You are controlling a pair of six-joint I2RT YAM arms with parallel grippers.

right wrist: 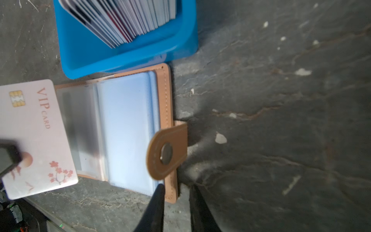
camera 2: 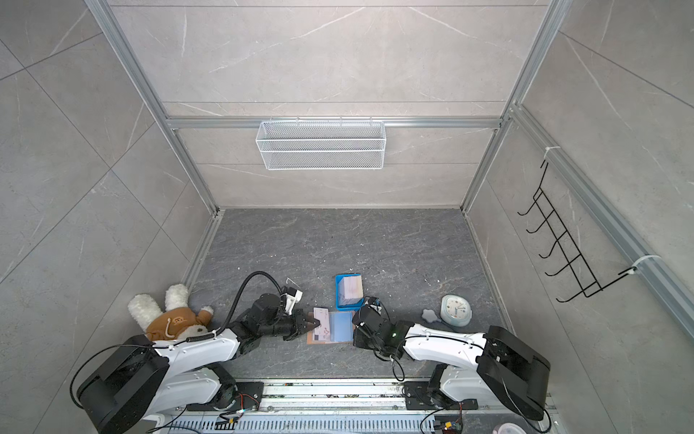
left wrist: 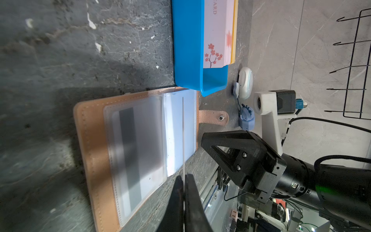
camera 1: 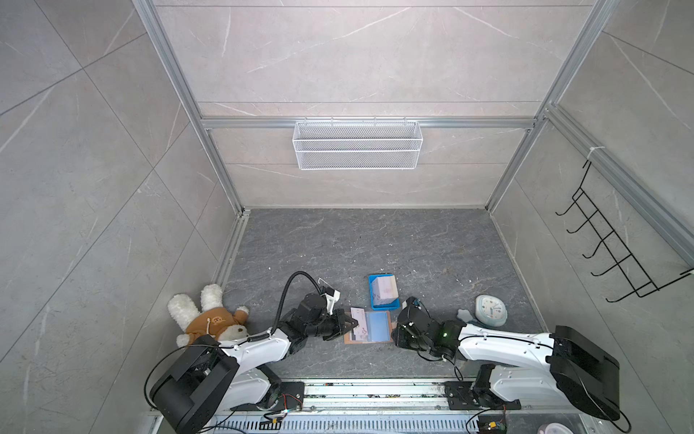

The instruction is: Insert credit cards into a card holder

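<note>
A pink-white VIP card [right wrist: 36, 127] is held on its face by my left gripper, which is shut on it. Seen from the left wrist, that card is edge-on, a thin line above the holder. The tan card holder [left wrist: 88, 154] lies open on the floor with clear sleeves [left wrist: 135, 154] and a pale blue section [right wrist: 125, 131]. Its snap strap [right wrist: 170, 150] sticks up near my right gripper. Those right fingers are open and empty, short of the holder's right edge. The blue box [left wrist: 189, 50] of cards [left wrist: 214, 34] stands just behind the holder.
A plush toy [camera 1: 213, 318] lies at the far left. Behind the right arm stands a round white clock-like dial [camera 1: 491, 310]. Grey floor behind the blue box is clear.
</note>
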